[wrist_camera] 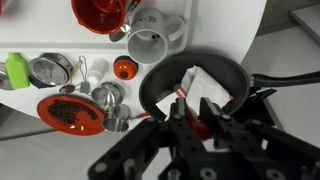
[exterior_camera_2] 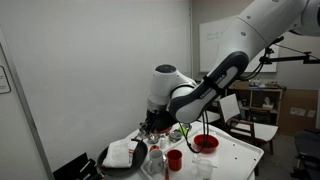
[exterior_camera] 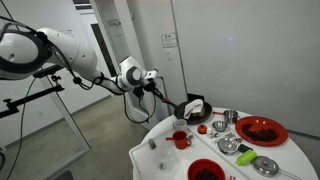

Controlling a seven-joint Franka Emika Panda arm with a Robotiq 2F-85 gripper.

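Observation:
In the wrist view my gripper shows at the lower middle, above the near side of a black frying pan (wrist_camera: 152, 95). Its fingers are closed on a small reddish thing (wrist_camera: 201, 130), mostly hidden by the fingers and too unclear to name. A folded white cloth (wrist_camera: 207, 88) lies in the pan, partly behind my fingertips. From exterior view 1, the gripper (exterior_camera: 155, 90) is raised to the left of the pan (exterior_camera: 185, 111), apart from it, with the cloth (exterior_camera: 191, 104) inside the pan.
Beside the pan stand a white mug (wrist_camera: 149, 45) and a small red-orange item (wrist_camera: 125, 68). A red plate (wrist_camera: 70, 114), metal pots (wrist_camera: 48, 70) and a red cup (exterior_camera: 181, 140) crowd the table. The pan's handle (wrist_camera: 285, 79) sticks out sideways.

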